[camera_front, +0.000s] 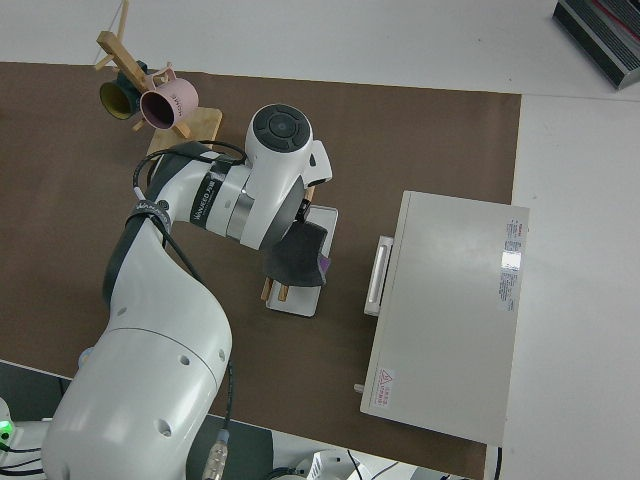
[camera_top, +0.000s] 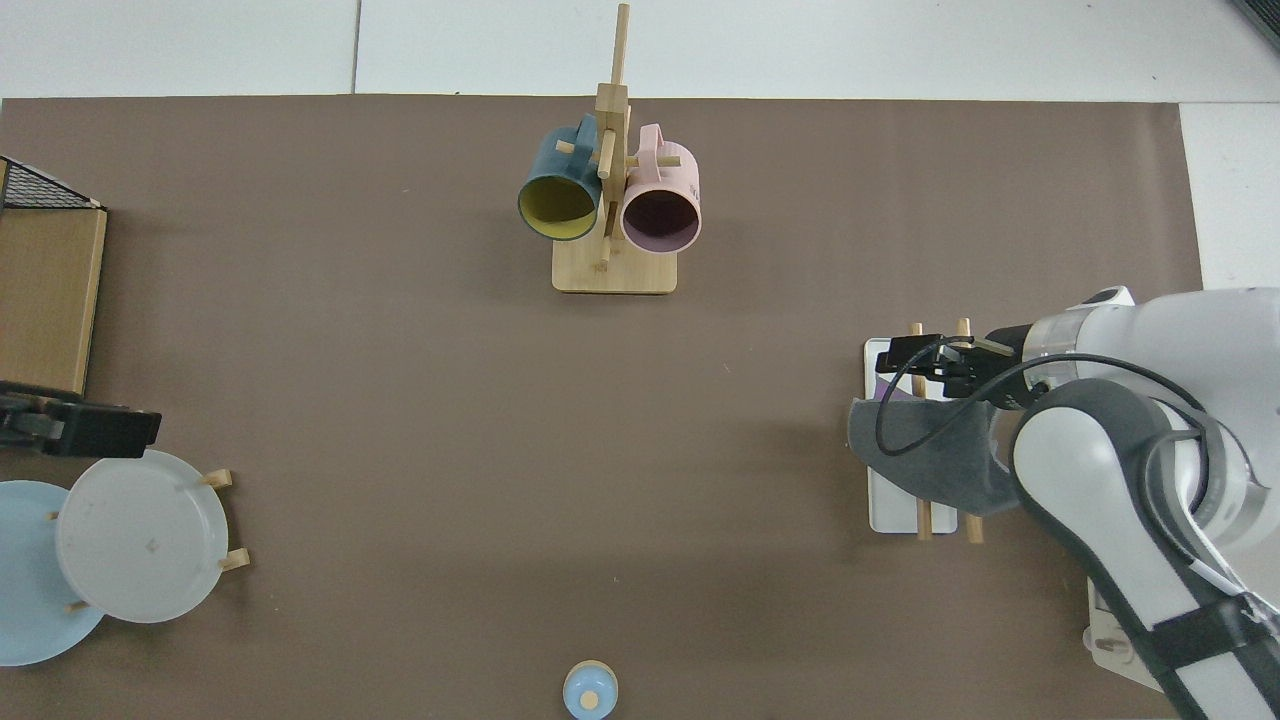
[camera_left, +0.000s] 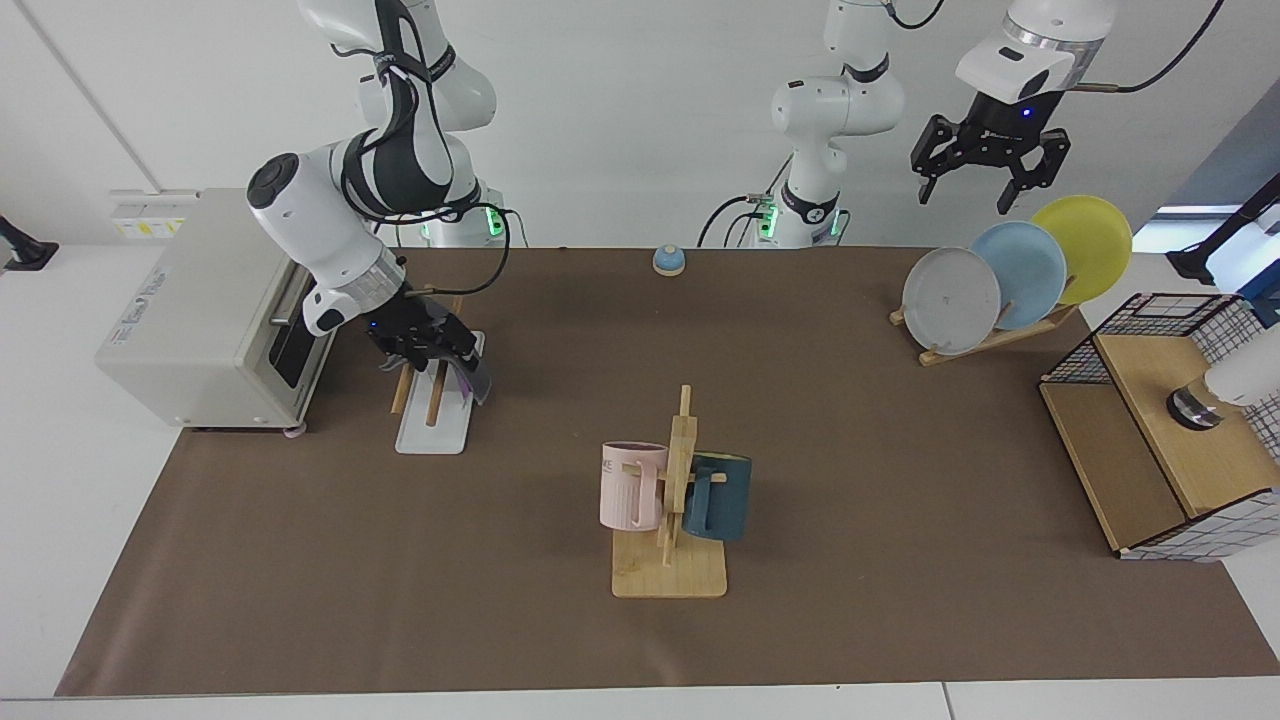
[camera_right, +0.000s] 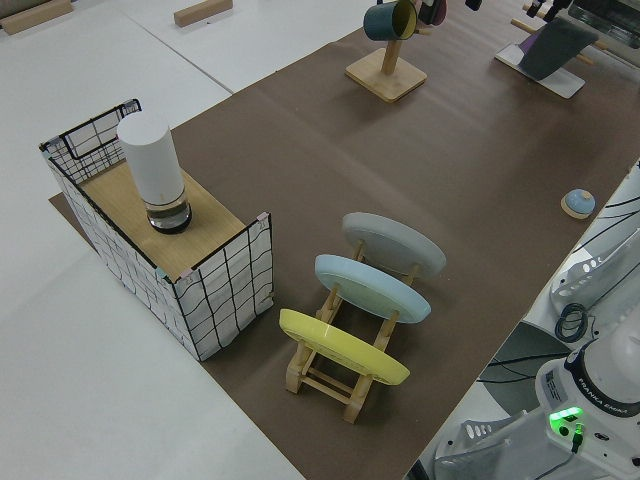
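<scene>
One robot arm reaches over a white tray (camera_top: 879, 504) with wooden dowels, its black gripper (camera_left: 437, 353) at a grey, flap-like piece (camera_top: 924, 450) with some purple behind it; whether the fingers are shut on it is hidden. The other black gripper (camera_left: 987, 168) hangs in the air above the plate rack and stands open, nothing visible between its fingers. The rack holds a white plate (camera_top: 142, 536), a blue plate (camera_left: 1022, 266) and a yellow plate (camera_left: 1092, 240).
A mug tree (camera_top: 612, 276) holds a teal mug (camera_top: 558, 180) and a pink mug (camera_top: 661, 198). A wire-sided shelf (camera_left: 1116, 462), a small blue round object (camera_top: 589, 691) and a white appliance (camera_front: 445, 310) stand around the mat. The mat's middle is clear.
</scene>
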